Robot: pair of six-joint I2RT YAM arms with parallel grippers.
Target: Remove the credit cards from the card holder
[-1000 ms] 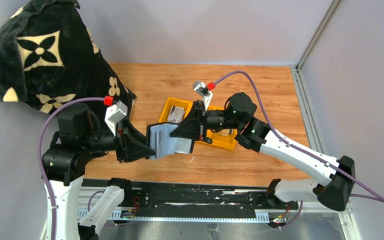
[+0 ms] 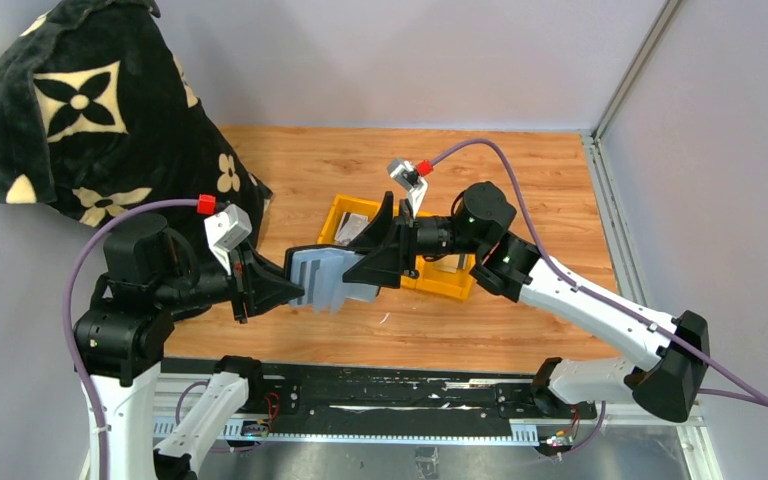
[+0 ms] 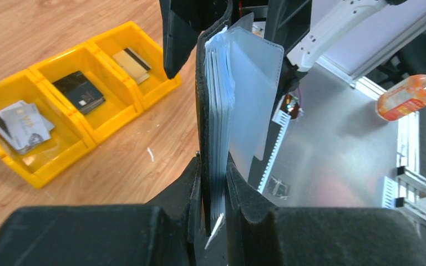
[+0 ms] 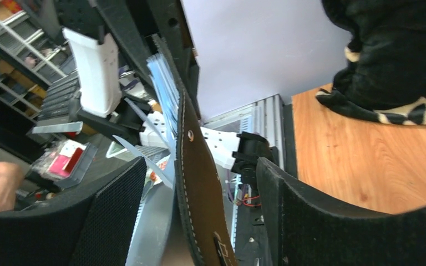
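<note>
The card holder point(image 2: 325, 278) hangs above the table, its clear plastic sleeves partly fanned out beside a dark cover. My left gripper point(image 2: 298, 293) is shut on its edge; in the left wrist view the cover point(image 3: 202, 111) and the stacked sleeves point(image 3: 217, 116) run up from between the fingertips. Around the other end, my right gripper point(image 2: 372, 243) stands open. In the right wrist view the brown cover point(image 4: 197, 177) rises between the spread fingers, with sleeves point(image 4: 169, 94) on its left side. Whether any sleeve still contains a card cannot be made out.
A yellow tray point(image 3: 91, 141) with three compartments lies on the table, cards point(image 3: 25, 127) in each. A dark patterned blanket point(image 2: 90, 110) fills the back left. The table's right side is clear. An orange bottle point(image 3: 410, 95) stands off the table.
The right gripper has opened from shut on the holder's sleeves, and the sleeves have shifted. My left gripper has moved slightly to the left.
</note>
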